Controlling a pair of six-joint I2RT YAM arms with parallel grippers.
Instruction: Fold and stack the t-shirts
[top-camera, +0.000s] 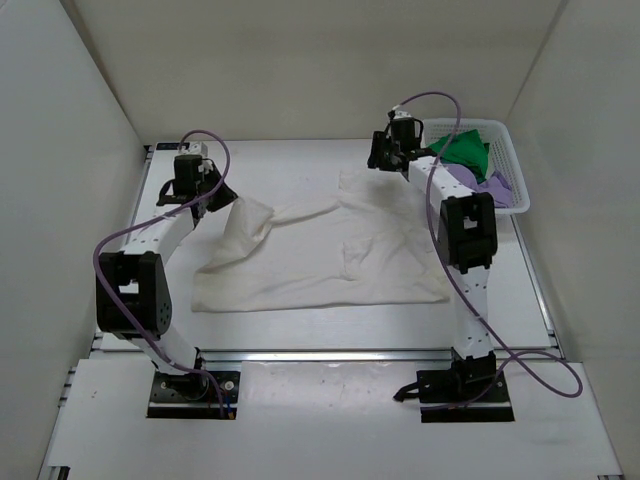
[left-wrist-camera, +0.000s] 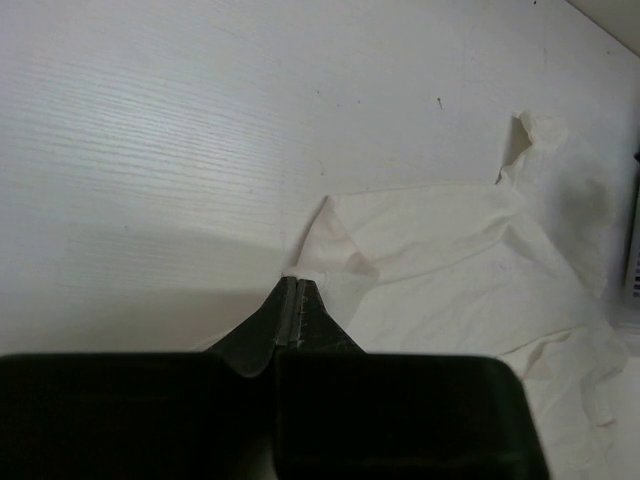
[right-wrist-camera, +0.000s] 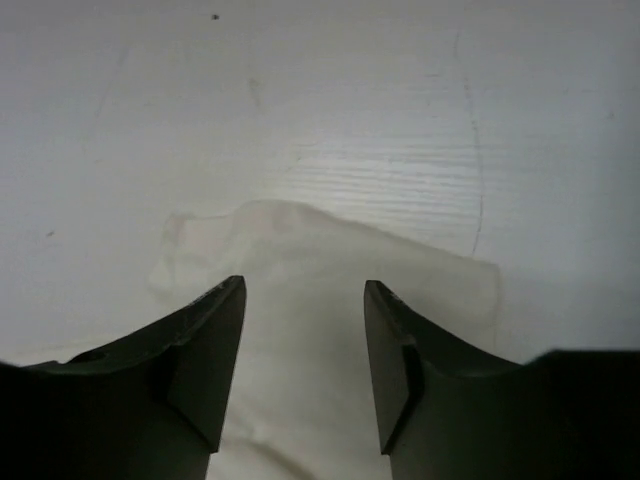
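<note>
A white t shirt (top-camera: 310, 265) lies spread and wrinkled across the middle of the table. My left gripper (top-camera: 230, 199) is shut on the shirt at its left side. In the left wrist view the cloth (left-wrist-camera: 345, 290) rises to the closed fingertips, while the rest lies off to the right. Over the shirt's far right part, near the basket, hangs my right gripper (top-camera: 376, 155). The right wrist view shows its fingers (right-wrist-camera: 215, 350) wide apart above a flat sleeve-like end of the shirt (right-wrist-camera: 310, 290), with no cloth pinched between them.
At the back right stands a white basket (top-camera: 514, 165) holding a green cloth (top-camera: 465, 150) and a purple cloth (top-camera: 493, 188); the right arm passes close by its left side. Bare table (top-camera: 270, 165) shows behind the shirt and along the front.
</note>
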